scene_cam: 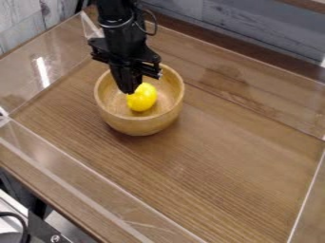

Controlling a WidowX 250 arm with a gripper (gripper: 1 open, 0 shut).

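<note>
A wooden bowl (143, 120) sits on the table toward the upper left of the view. A yellow object (143, 98) lies inside it, right of centre. My black gripper (125, 87) reaches down over the back left of the bowl, its tip just left of and above the yellow object. The fingertips are small and dark; they look shut, with nothing visible between them.
The wooden table (229, 180) is bare to the right and in front of the bowl. A white wall runs along the back and left, and a dark cable lies at the lower left edge.
</note>
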